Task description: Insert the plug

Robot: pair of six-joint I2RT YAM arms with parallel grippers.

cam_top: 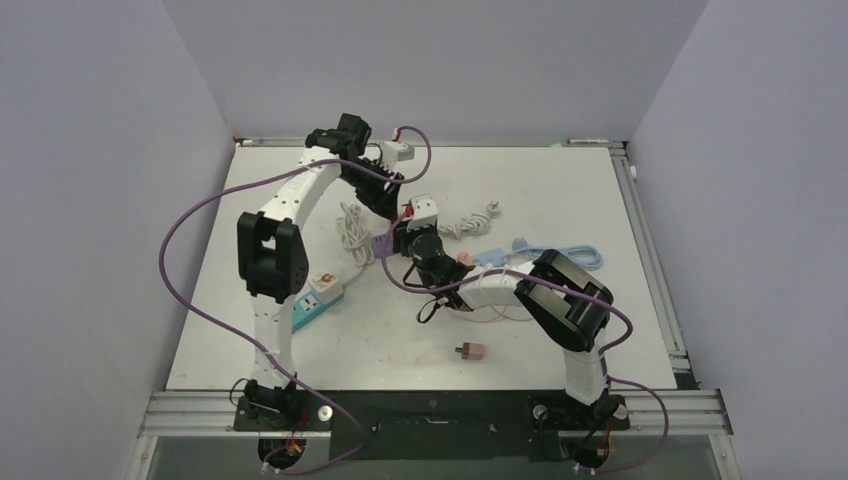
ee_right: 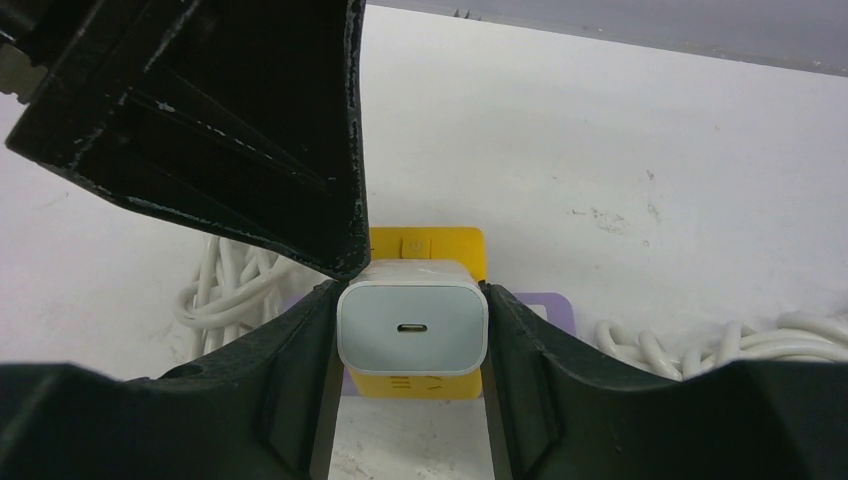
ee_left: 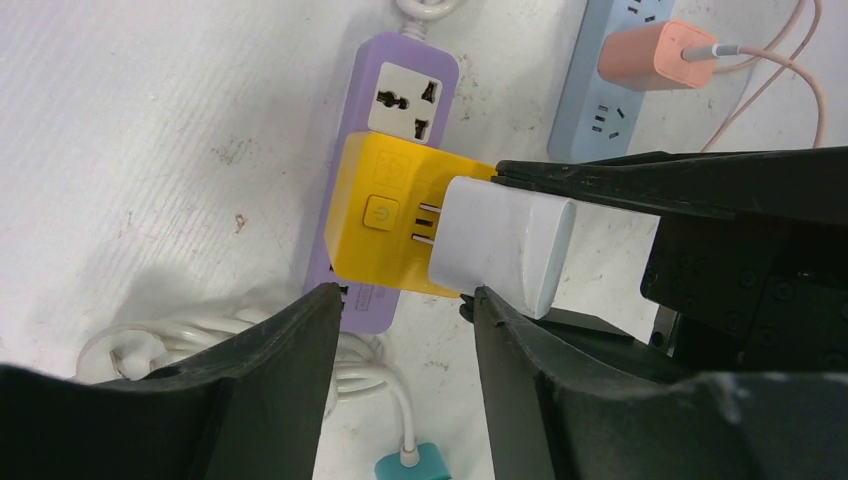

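Note:
A white plug (ee_left: 500, 240) is clamped in my right gripper, its prongs pointing at the face of a yellow adapter block (ee_left: 380, 175); some prong length shows in the left wrist view. The yellow block stands on a purple power strip (ee_left: 400, 60) near the table's middle. My left gripper hangs just behind and above them, open, with nothing between its fingers.
Coiled white cables (cam_top: 355, 235) lie either side of the strip. A blue strip with a pink charger (ee_left: 640, 55), a teal strip (cam_top: 310, 310) at left and a loose pink plug (cam_top: 470, 351) are nearby. The back right is clear.

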